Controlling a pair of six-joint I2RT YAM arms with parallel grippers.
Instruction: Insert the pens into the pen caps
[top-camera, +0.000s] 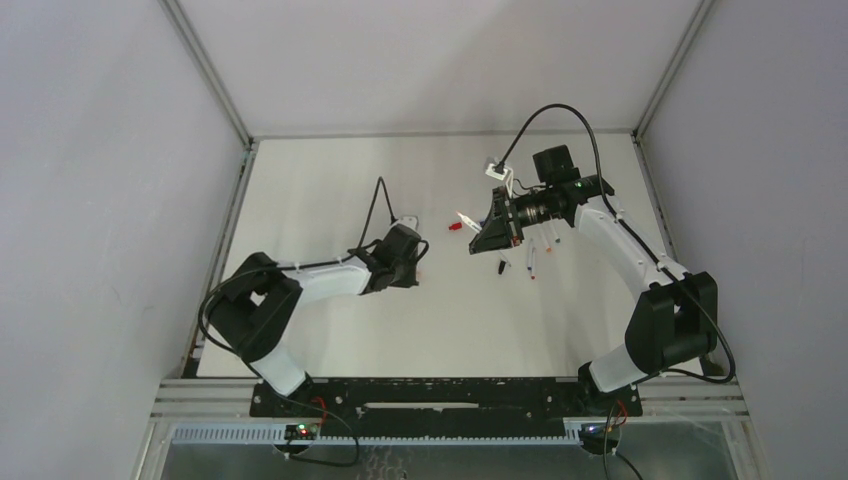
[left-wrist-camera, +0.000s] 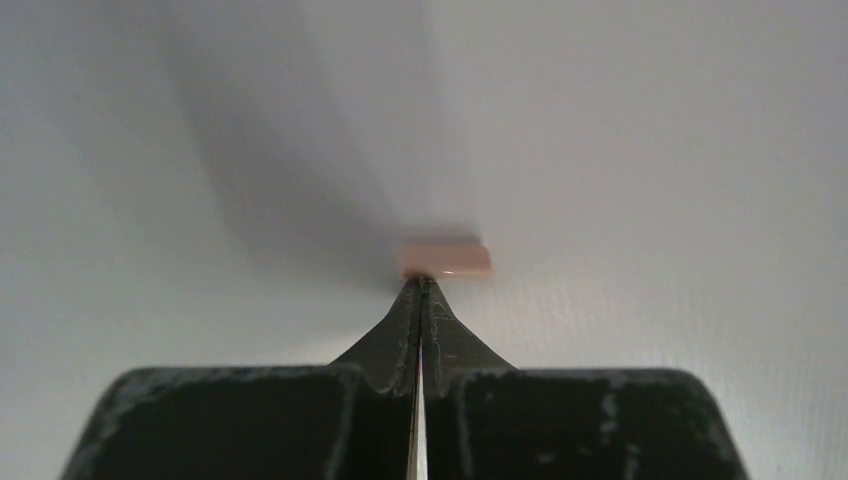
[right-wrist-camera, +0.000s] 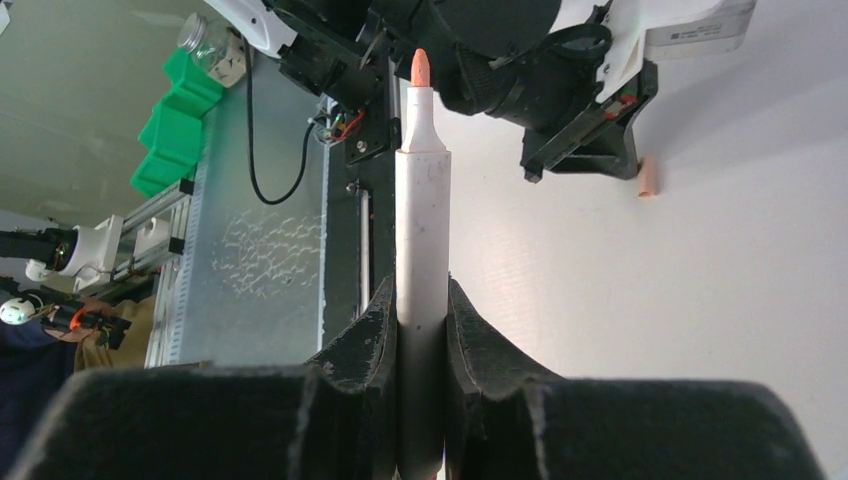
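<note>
The peach pen cap (left-wrist-camera: 447, 260) lies crosswise on the table, just past the tips of my left gripper. Those fingers are pressed together with nothing between them, and the cap is outside them, very close or touching. In the right wrist view the cap (right-wrist-camera: 648, 177) shows beside the left fingers (right-wrist-camera: 600, 160). My right gripper is shut on a white pen (right-wrist-camera: 423, 220), whose peach tip (right-wrist-camera: 420, 68) points away from the fingers. From the top, the right gripper (top-camera: 475, 250) is held over the right half of the table, the pen (top-camera: 468, 222) sticking out leftward.
Several more pens (top-camera: 532, 260) lie on the table under and beside the right arm. A red cap (top-camera: 455, 226) and a black cap (top-camera: 502, 267) are near the right gripper. The table's front middle (top-camera: 470, 340) is bare.
</note>
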